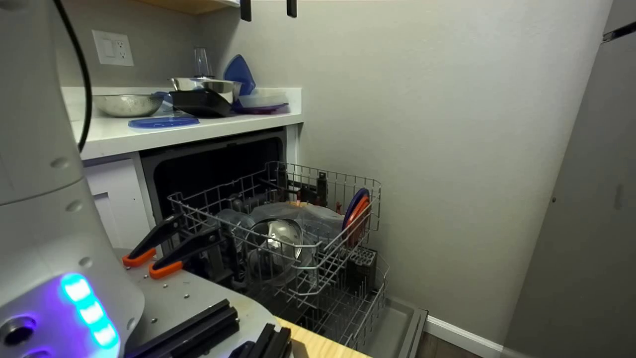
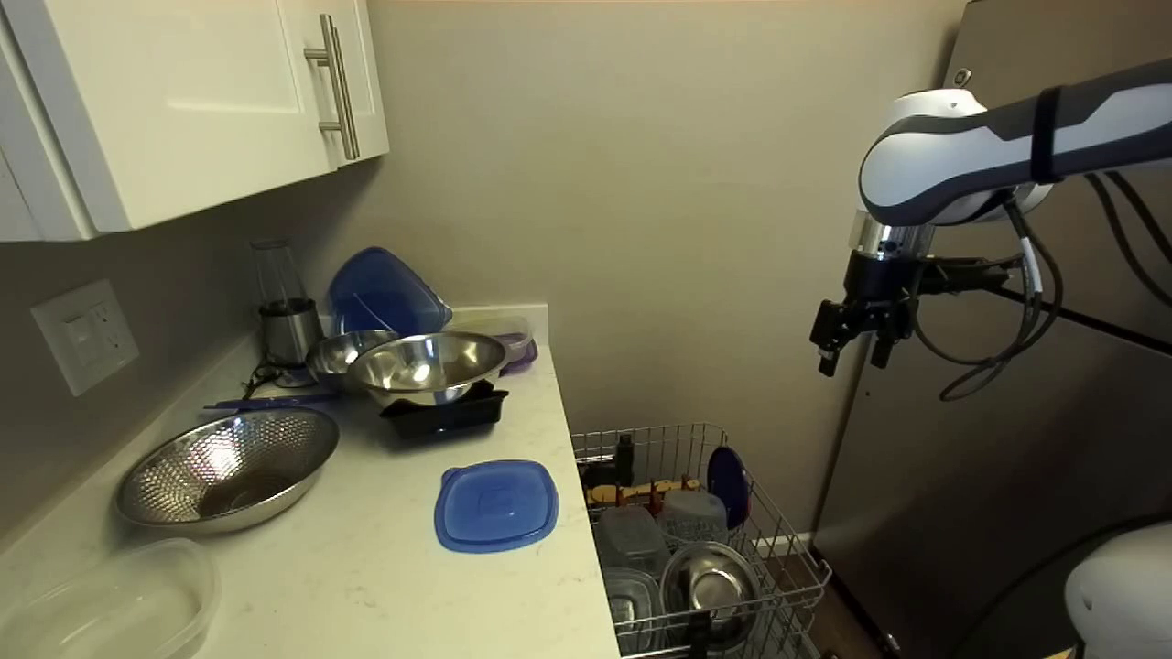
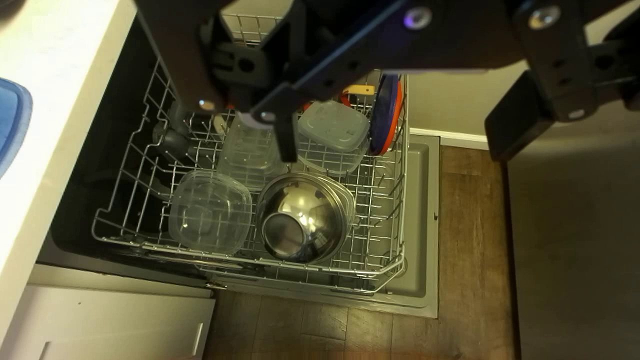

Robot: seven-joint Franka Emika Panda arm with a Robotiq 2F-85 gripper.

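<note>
High above the pulled-out dishwasher rack, to the right of the counter, hangs my gripper (image 2: 854, 357), pointing down. Its two fingers stand wide apart in the wrist view, with nothing held between them. Below in the upper rack (image 3: 327, 268) a metal bowl (image 3: 321, 207) lies upside down. Clear plastic containers surround it: one container (image 3: 210, 213) to its left, another (image 3: 333, 129) behind. Blue and orange lids (image 3: 384, 114) lean upright at the rack's right side. A blue lid (image 2: 496, 505) lies flat on the counter.
On the white counter (image 2: 396, 599) are a perforated colander (image 2: 231, 472), metal bowls (image 2: 430, 362), a black tray (image 2: 450, 412), a blender (image 2: 287, 318) and a clear container (image 2: 121, 604). An upper cabinet (image 2: 209, 99) overhangs its left. The air around the gripper is free; a grey panel (image 2: 1022, 472) stands to the right.
</note>
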